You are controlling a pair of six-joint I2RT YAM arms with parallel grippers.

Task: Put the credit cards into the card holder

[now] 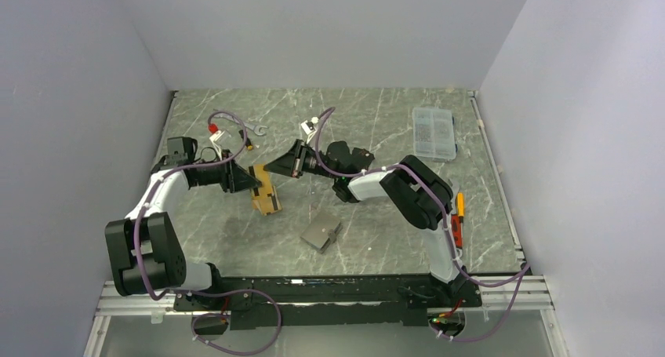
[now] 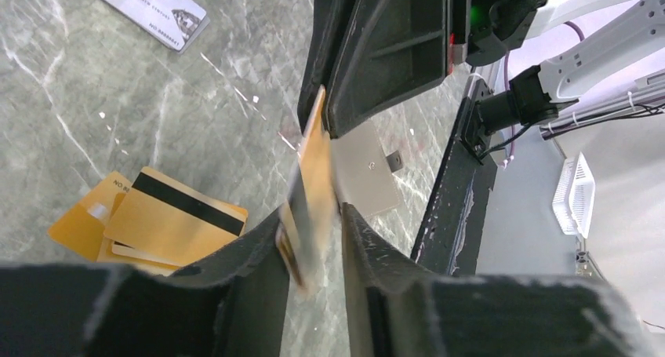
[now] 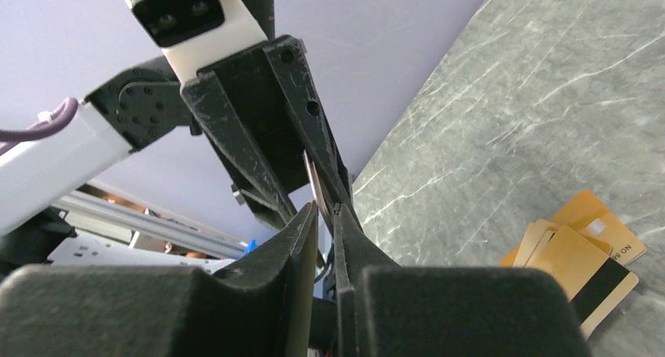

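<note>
A yellow card (image 2: 314,188), nearly edge-on and blurred, is in the air between the two grippers. Its far end meets the fingertips of my right gripper (image 1: 267,169). The near end lies between the fingers of my left gripper (image 1: 255,183), which stand apart with a gap beside it. In the right wrist view the card (image 3: 315,180) is a thin strip close to one left finger; whether the right fingers clamp it cannot be told. More gold cards (image 2: 176,216) lie in a loose pile beneath. The grey card holder (image 1: 321,231) rests on the table nearer the front.
A silver VIP card (image 2: 157,12) lies on the table in the left wrist view. A wrench (image 1: 252,128) and a screwdriver (image 1: 248,142) lie at the back left, a clear box (image 1: 434,134) at the back right.
</note>
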